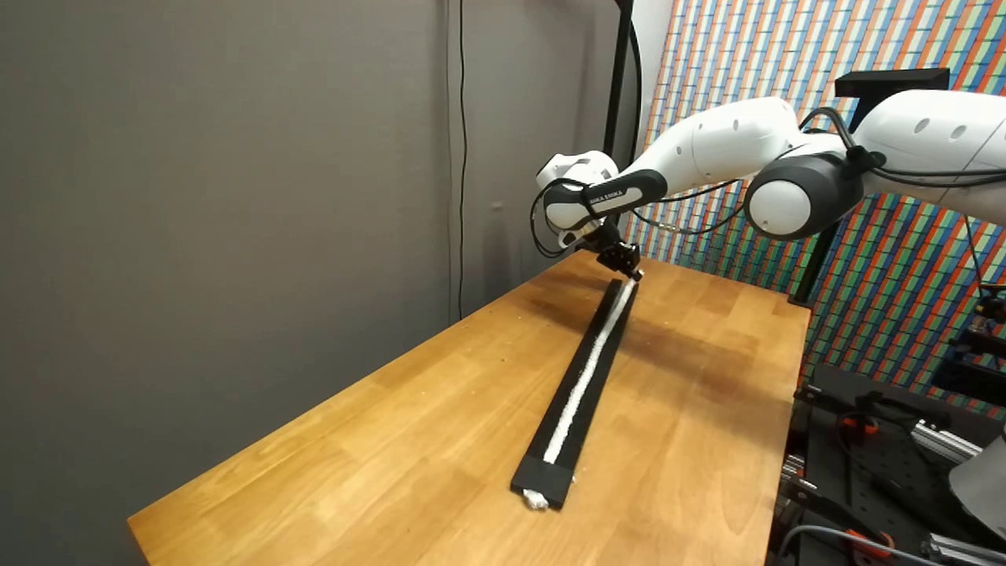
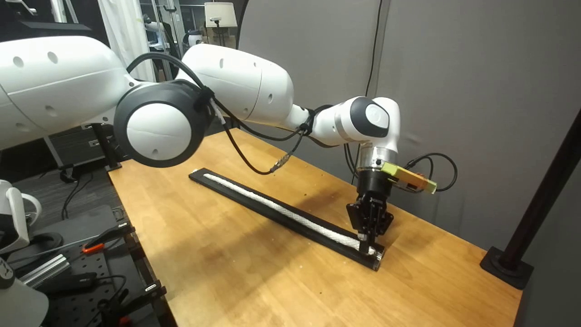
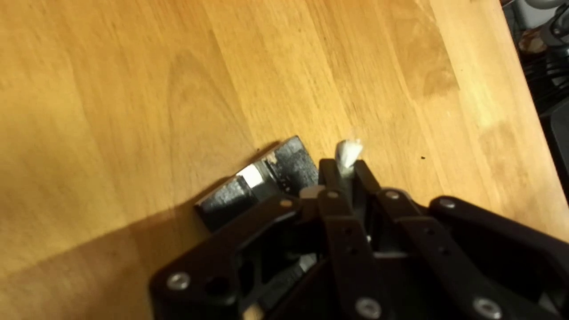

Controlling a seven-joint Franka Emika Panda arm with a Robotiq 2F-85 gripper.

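Observation:
A white rope (image 2: 286,212) lies along the groove of a long black channel (image 1: 534,459) on the wooden table. My gripper (image 2: 366,248) points down at the channel's far end in exterior view 1, the near right end in exterior view 2. In the wrist view the gripper is shut, with a white frayed tip (image 3: 349,152), apparently the rope's end, pinched between its fingertips. Part of the channel's end (image 3: 258,178) shows beside the fingers; the rest is hidden under the gripper. At the opposite end, a white tuft (image 1: 535,500) sticks out of the channel.
The wooden table (image 1: 377,434) is otherwise bare apart from small crumbs, with free room on both sides of the channel. A grey wall (image 1: 236,189) stands along one long edge. Beyond the end near my gripper, a black post (image 2: 506,267) rises.

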